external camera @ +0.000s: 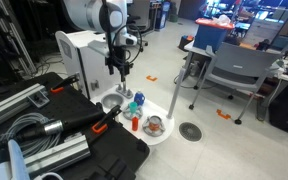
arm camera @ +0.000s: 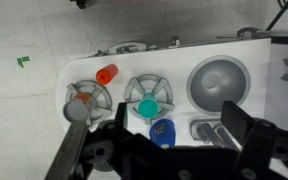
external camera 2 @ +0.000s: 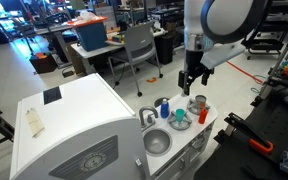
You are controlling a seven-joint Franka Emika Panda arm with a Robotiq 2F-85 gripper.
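Note:
My gripper hangs open above the toy kitchen counter, its dark fingers wide apart and nothing visible between them. A green cup [arm camera: 147,107] sits on the middle burner. Just beside it is a blue object [arm camera: 162,132], probably a bottle or mug. On the other burner stands a metal pot [arm camera: 77,108] with something brownish inside. A red-orange cylinder [arm camera: 106,75] stands at the counter's edge between the burners. The round metal sink [arm camera: 220,82] is empty, with the faucet [arm camera: 200,130] alongside.
The white kitchen cabinet [external camera 2: 74,125] rises tall beside the sink. A black table with tools and a coiled cable [external camera: 34,128] lies close to the counter. A grey chair [external camera: 236,75] stands apart on open floor.

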